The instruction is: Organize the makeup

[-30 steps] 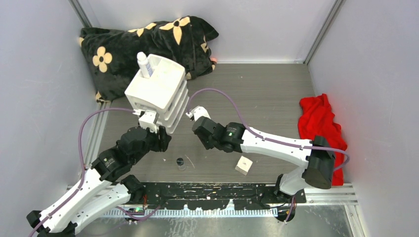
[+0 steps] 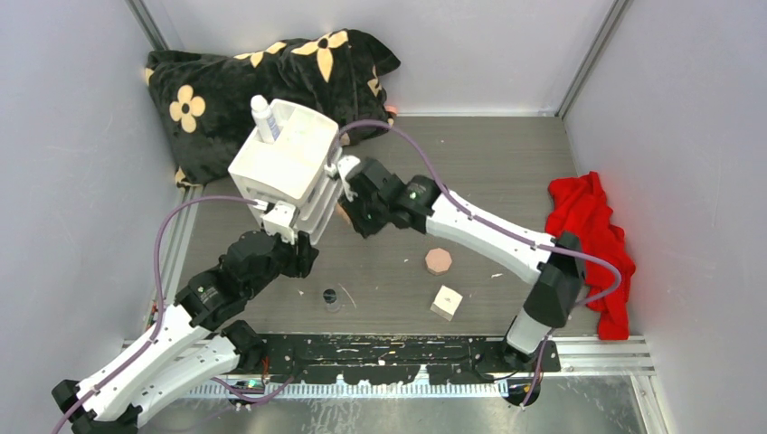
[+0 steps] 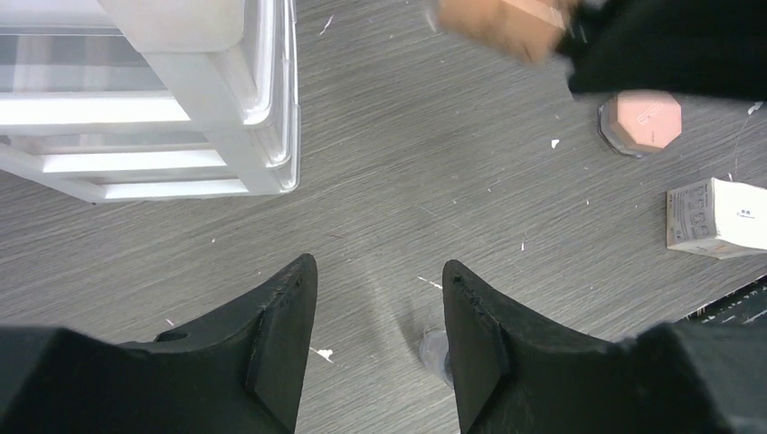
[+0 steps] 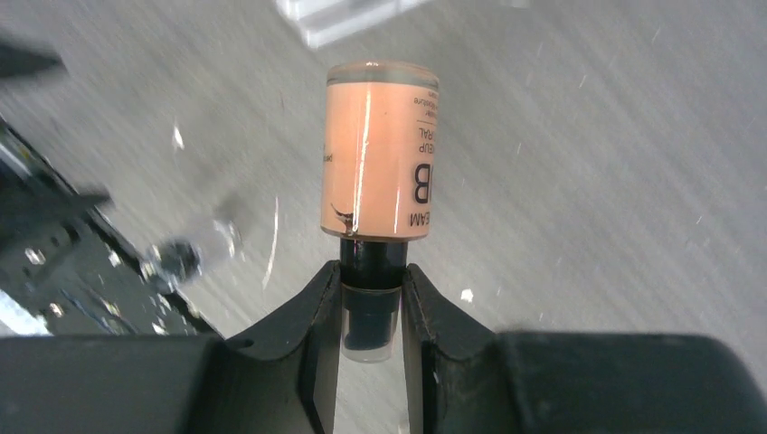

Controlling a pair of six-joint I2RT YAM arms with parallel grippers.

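Note:
The white drawer organizer (image 2: 282, 158) stands at the back left with a white bottle (image 2: 265, 122) on top. My right gripper is shut on a peach makeup bottle (image 4: 375, 154) with a black cap, lifted near the organizer's right side. My left gripper is open beside the organizer's front, empty between its fingers. On the floor lie a small clear dark-capped container (image 2: 331, 300), a pink octagonal compact (image 2: 439, 260) and a cream box (image 2: 446, 303).
A black floral cushion (image 2: 199, 108) lies behind the organizer. A red cloth (image 2: 588, 226) lies at the right wall. The back right of the floor is clear.
My right arm has swung up and to the left, toward the organizer's upper right side, uncovering the pink compact. My left arm has shifted only slightly to the right.

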